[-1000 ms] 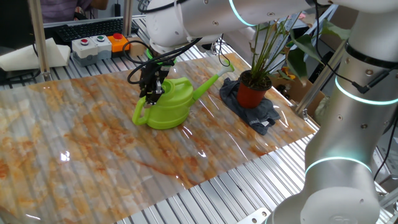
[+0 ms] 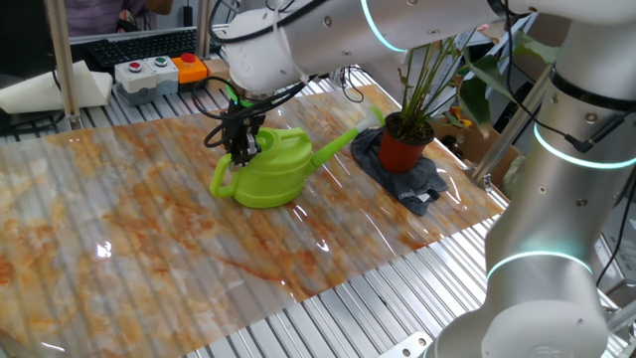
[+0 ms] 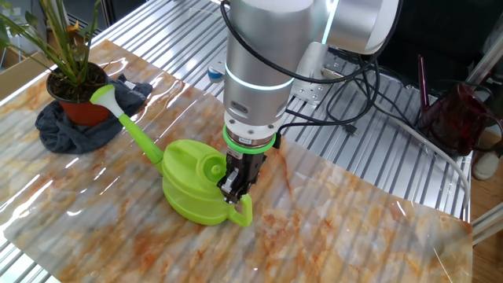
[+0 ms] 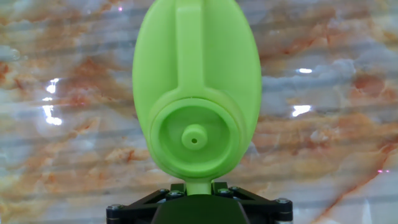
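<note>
The light-green watering can (image 2: 270, 177) is on the marbled table sheet, its long spout (image 2: 336, 147) pointing toward a potted plant. Whether its base is fully touching the sheet, I cannot tell. My gripper is shut on the can's green handle, which shows between the two black fingers in the wrist view. From the second exterior side, the gripper (image 3: 233, 192) reaches down at the handle end of the can (image 3: 192, 192). The leafy plant stands in a brown pot (image 2: 400, 149) on a crumpled dark cloth (image 2: 409, 187).
Beyond the sheet are a control box with buttons (image 2: 146, 80) and a keyboard (image 2: 144, 45). A dark red watering can (image 3: 456, 118) stands off to one side, near loose cables. Most of the marbled sheet (image 2: 129, 239) is bare.
The can has turned or tipped slightly: its spout tip is now further right and lower, closer to the plant pot. My arm's wrist has shifted a little with it. The plant has not moved.
</note>
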